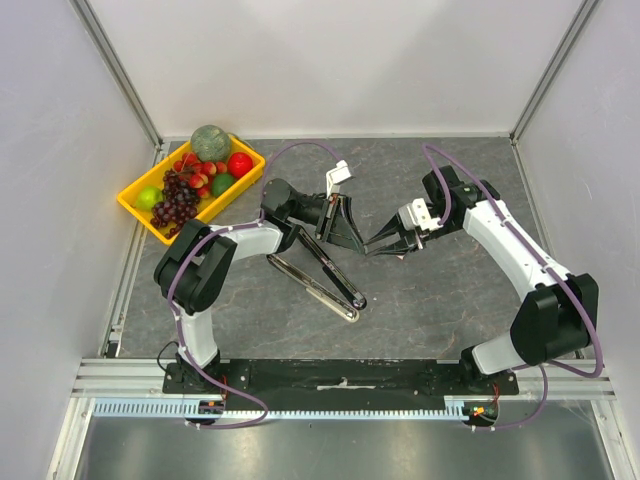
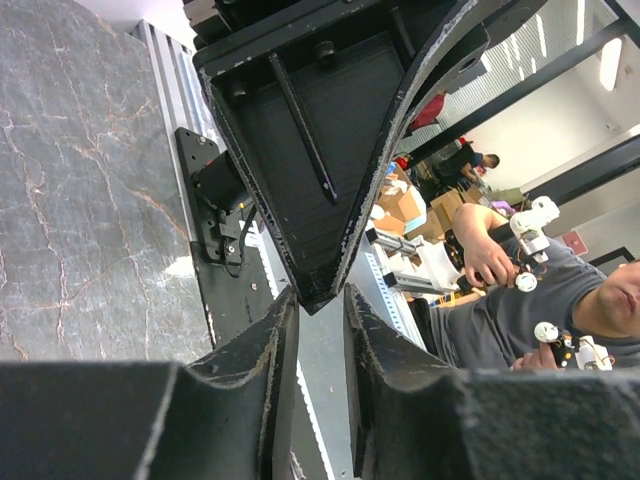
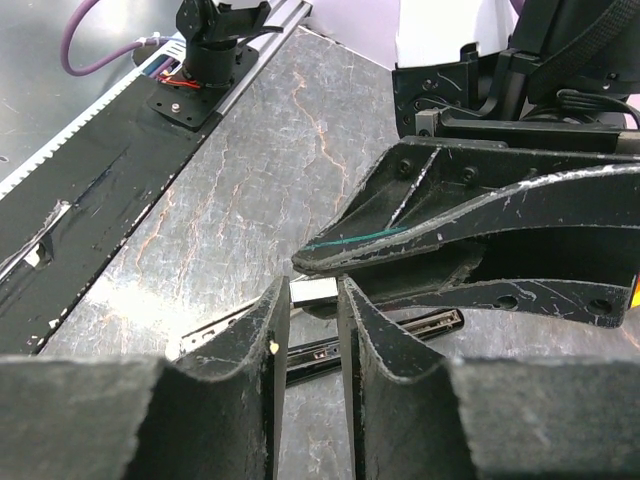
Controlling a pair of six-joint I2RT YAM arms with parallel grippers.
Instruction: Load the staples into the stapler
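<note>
A small silvery strip of staples (image 3: 314, 291) shows in the right wrist view at the tips of my left gripper (image 1: 361, 246), which is shut on it. My right gripper is part open, its fingertips on either side of the strip; whether they touch it is hard to tell. In the left wrist view, the right gripper's tip hides the strip between my left gripper's fingers. Below the grippers, the stapler lies spread on the table, its black part (image 1: 335, 272) and pale-edged part (image 1: 312, 288) meeting near the front end.
A yellow basket (image 1: 131, 204) of fruit stands at the back left. The grey table (image 1: 440, 310) is clear on the right and in front of the stapler. Both arms meet tip to tip over the middle.
</note>
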